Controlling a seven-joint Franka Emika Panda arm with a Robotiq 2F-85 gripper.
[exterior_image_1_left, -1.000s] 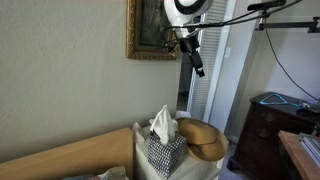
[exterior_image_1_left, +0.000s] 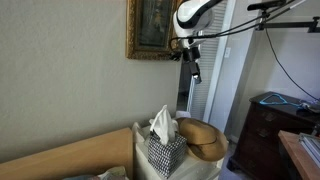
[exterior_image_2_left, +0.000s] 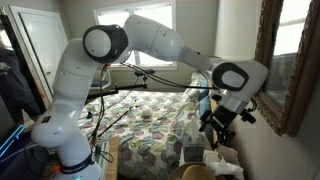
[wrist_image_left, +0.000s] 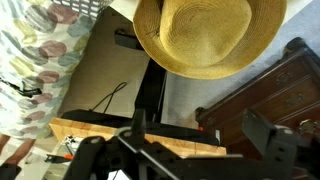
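Observation:
My gripper (exterior_image_1_left: 195, 77) hangs in the air well above a small white stand, with its fingers open and nothing seen between them. In the wrist view two dark fingers (wrist_image_left: 138, 125) reach in from the bottom edge, wide apart. Below it, a straw hat (exterior_image_1_left: 203, 140) lies on the white stand (exterior_image_1_left: 148, 172); the wrist view shows the hat (wrist_image_left: 208, 45) at the top. Beside the hat stands a black-and-white patterned tissue box (exterior_image_1_left: 167, 155) with a white tissue (exterior_image_1_left: 163, 124) sticking up. The second exterior view shows that tissue (exterior_image_2_left: 222, 165) near the bottom edge.
A bed with a dotted cover (exterior_image_2_left: 150, 108) lies to one side. A dark wooden dresser (exterior_image_1_left: 262, 135) stands at the right, a wooden tabletop (wrist_image_left: 95, 132) nearer the robot's base. A gold-framed picture (exterior_image_1_left: 152, 30) hangs behind the arm.
The hat and the tissue box have stayed put.

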